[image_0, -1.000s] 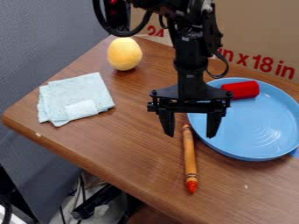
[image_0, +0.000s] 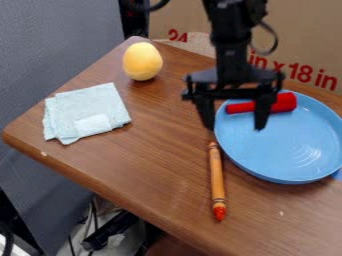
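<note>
My black gripper (image_0: 234, 110) hangs over the left rim of a blue plate (image_0: 287, 150), its fingers apart and blurred. A red cylinder (image_0: 281, 103) lies at the back of the plate, partly behind the gripper. An orange crayon (image_0: 217, 185) with a red tip lies on the table left of the plate, below the gripper. Whether anything is between the fingers is hard to tell, but the cylinder appears to rest on the plate.
A folded pale cloth (image_0: 84, 113) lies at the left of the wooden table (image_0: 134, 170). A yellow oval object (image_0: 143, 62) stands at the back left. A cardboard box (image_0: 301, 40) is behind. The table's middle is clear.
The gripper has risen and shifted slightly right, toward the red cylinder at the back of the plate. The other objects appear still.
</note>
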